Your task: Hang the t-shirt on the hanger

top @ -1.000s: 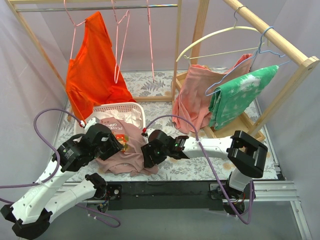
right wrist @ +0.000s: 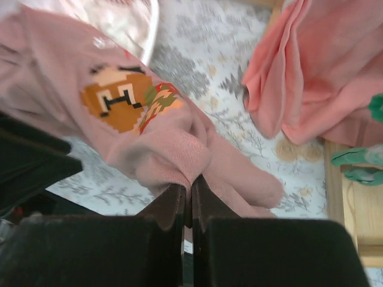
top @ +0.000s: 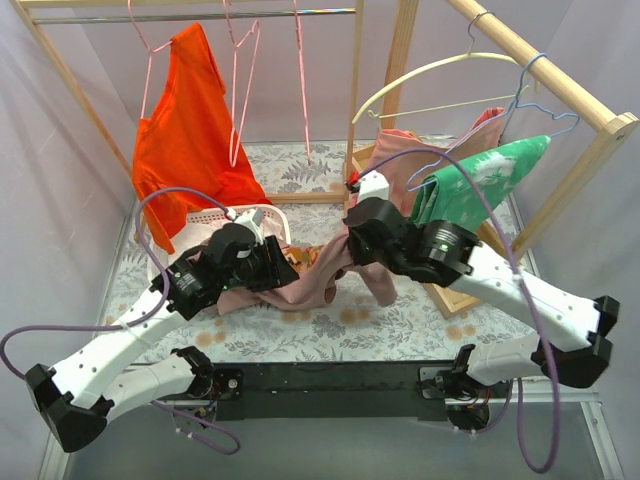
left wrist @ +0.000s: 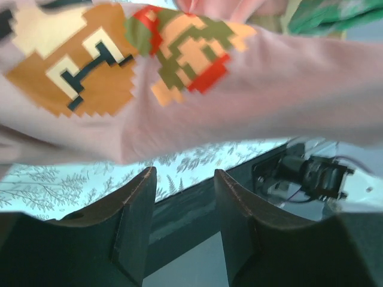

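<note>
A pink T-shirt (top: 305,290) with an orange and red pixel print (right wrist: 114,101) stretches across the middle of the table, partly lifted. My right gripper is shut on a bunched part of it, raised near the centre in the top view. My left gripper is part open, just beside and below the shirt in its own view, with nothing visible between its fingers. Empty pink hangers (top: 236,120) hang from the rail at the back left.
An orange garment (top: 185,120) hangs at the left, above a white basket (top: 275,215). At the right, pink and green garments (top: 480,180) hang on hangers over a wooden tray (top: 450,305), under a wooden bar (top: 540,65).
My right gripper has risen and moved toward the back right, pulling the shirt up with it. My left gripper has moved rightward.
</note>
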